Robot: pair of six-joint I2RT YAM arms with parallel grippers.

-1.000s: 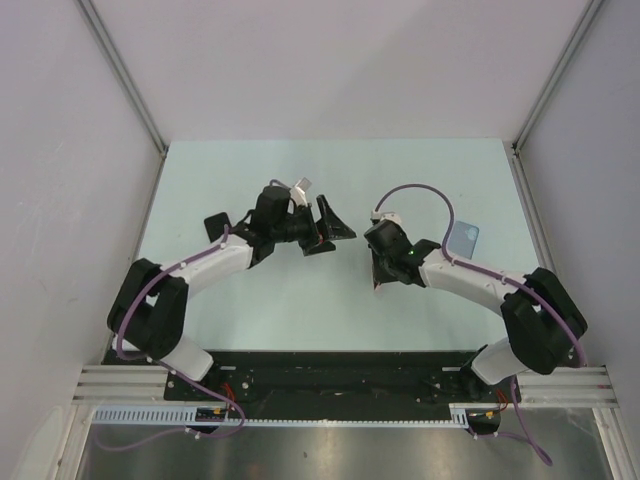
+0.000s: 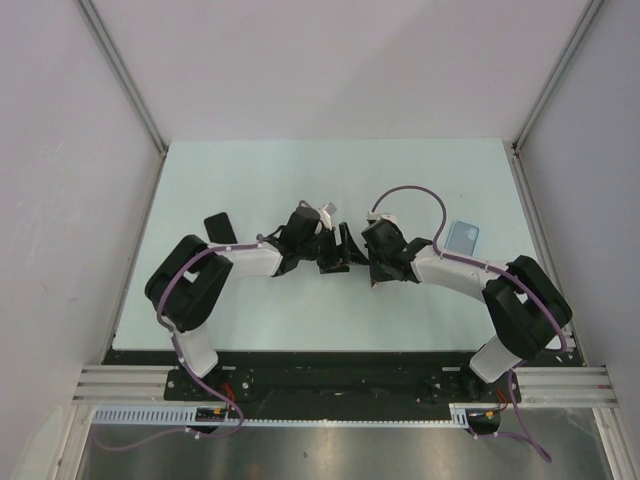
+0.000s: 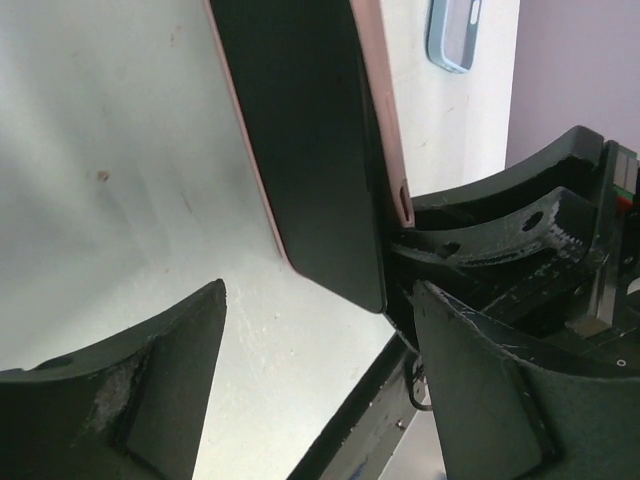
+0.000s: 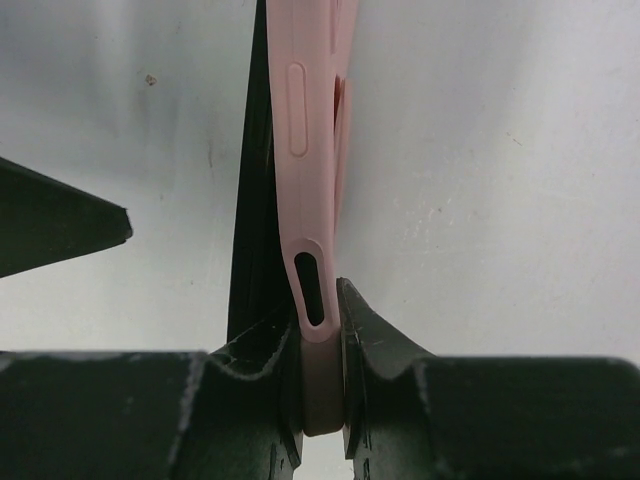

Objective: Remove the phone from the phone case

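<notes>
A black phone (image 3: 300, 130) sits in a pink phone case (image 3: 386, 110), standing tilted, its screen side facing the left wrist camera. My right gripper is shut on the case's side edge near one end, with the pink strip between its fingers. In the right wrist view the phone (image 4: 252, 230) shows as a dark band beside the case (image 4: 305, 150). My left gripper is open close to the phone's lower corner, nothing between its fingertips. One dark left finger (image 4: 60, 220) enters the right wrist view, apart from the phone.
A light blue case (image 2: 462, 237) lies on the right of the white table. Farther left rests a flat black object (image 2: 219, 228). The table's back and front middle are clear. Both grippers stand close together mid-table.
My left gripper has moved right and slightly toward the front, closing in on the right gripper. The right arm has shifted a little to the left, still at the case.
</notes>
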